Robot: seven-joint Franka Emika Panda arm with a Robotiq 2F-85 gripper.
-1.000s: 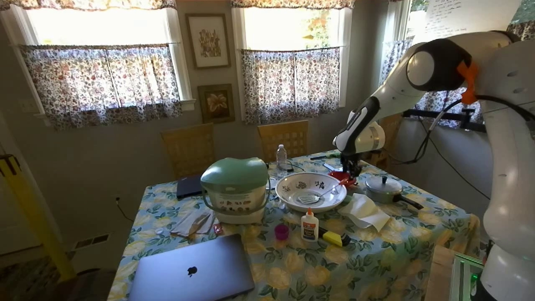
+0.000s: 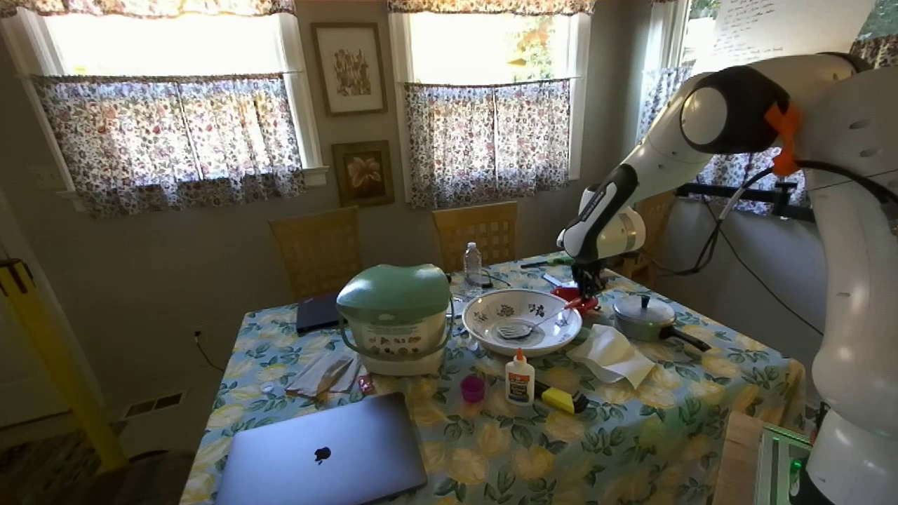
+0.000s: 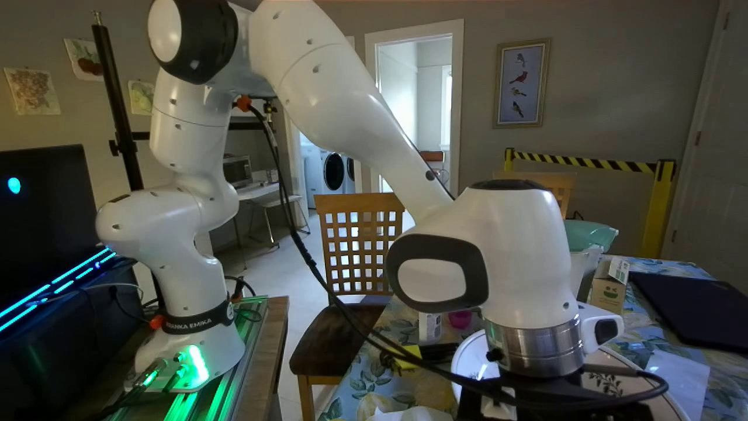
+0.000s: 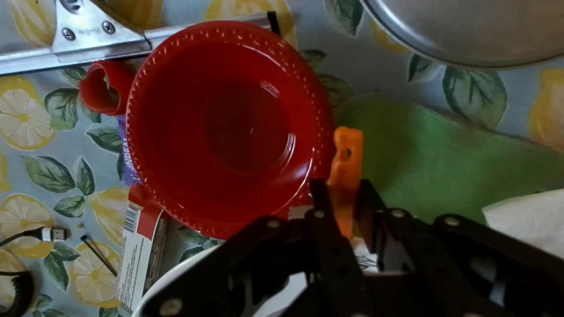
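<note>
My gripper is shut on the orange handle (image 4: 347, 153) of a spatula, whose end with a hole sticks out past the fingers. In exterior view 1 the spatula's slotted metal head (image 2: 513, 331) is inside the large white patterned bowl (image 2: 484, 338), and its shaft slants up over the rim to my gripper (image 2: 586, 294). A red bowl (image 4: 227, 132) with a beaded rim sits beside the handle in the wrist view, empty inside. The arm hides most of the white bowl there.
A lidded pot (image 2: 644, 318), a white paper towel (image 2: 612, 353) and a green cloth (image 4: 449, 153) lie near the bowls. The glue bottle (image 2: 519, 380), purple cup (image 2: 472, 388) and green-lidded bin (image 2: 396, 320) stand nearby. A laptop (image 2: 324, 454) covers the front left.
The spatula's head has shifted slightly to the left inside the white bowl and looks turned a little. The arm has barely moved.
</note>
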